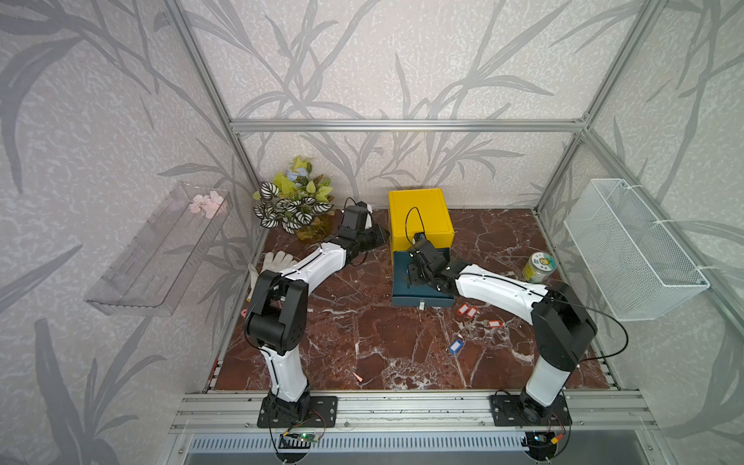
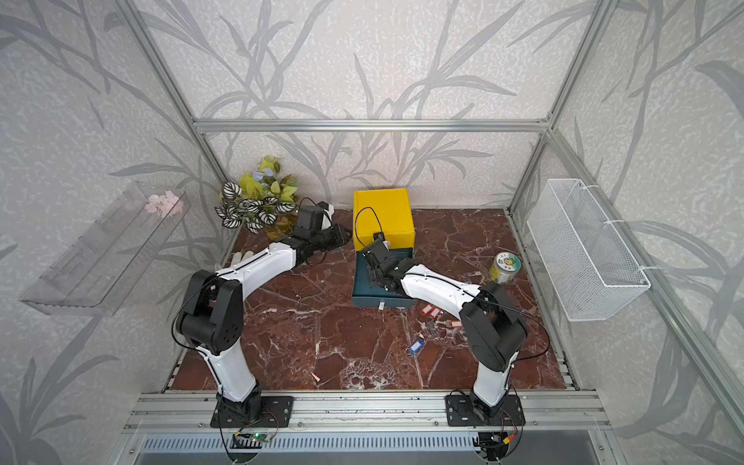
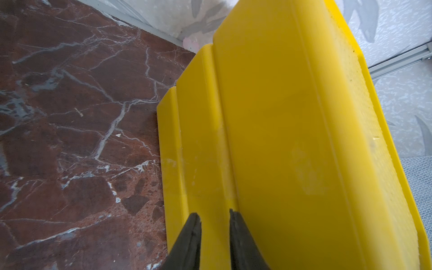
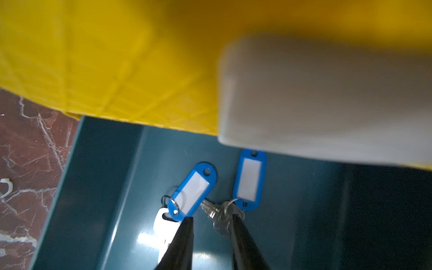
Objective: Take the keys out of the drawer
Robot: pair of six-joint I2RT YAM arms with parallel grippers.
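Observation:
A teal drawer (image 1: 422, 300) is pulled out from the front of a yellow box (image 1: 418, 209). In the right wrist view two blue key tags, the left tag (image 4: 190, 192) and the right tag (image 4: 248, 180), lie on the drawer floor with keys (image 4: 222, 218). My right gripper hangs over them inside the drawer's outline, open, with nothing held. My left gripper is beside the yellow box's left side, fingers apart and nothing visible held between them.
A plant (image 1: 294, 193) and a white glove stand at the left. Red tags (image 1: 467, 310) and a blue tag (image 1: 455, 345) lie on the marble table outside the drawer. A tin (image 1: 539, 267) is at the right; the front middle is mostly clear.

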